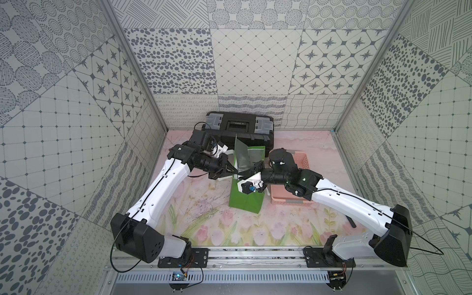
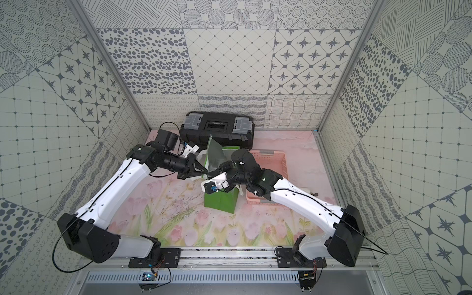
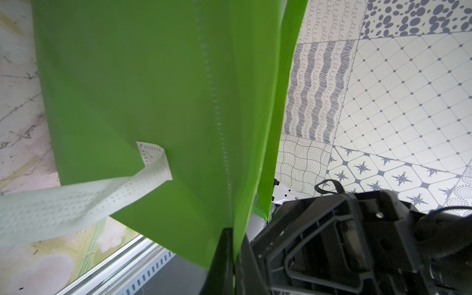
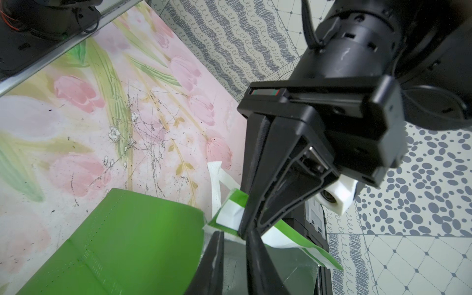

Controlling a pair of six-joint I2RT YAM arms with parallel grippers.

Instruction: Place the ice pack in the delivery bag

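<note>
The delivery bag (image 1: 244,197) is bright green with a silvery lining, standing mid-table, its grey inner flap (image 1: 241,153) raised. At its rim my left gripper is shut on the green edge, which runs between its fingers in the left wrist view. Close beside it, over the bag's mouth, is my right gripper. Its fingers are parted, with only the silvery lining visible behind the gap. A pale perforated strap (image 3: 93,199) hangs from the bag's side. I cannot make out the ice pack in any view.
A pink basket (image 2: 268,197) stands right of the bag, partly covered by my right arm. Behind the bag sits a black toolbox (image 2: 216,128). A small dark object (image 1: 350,221) lies at the right. The flowered table's front left is clear.
</note>
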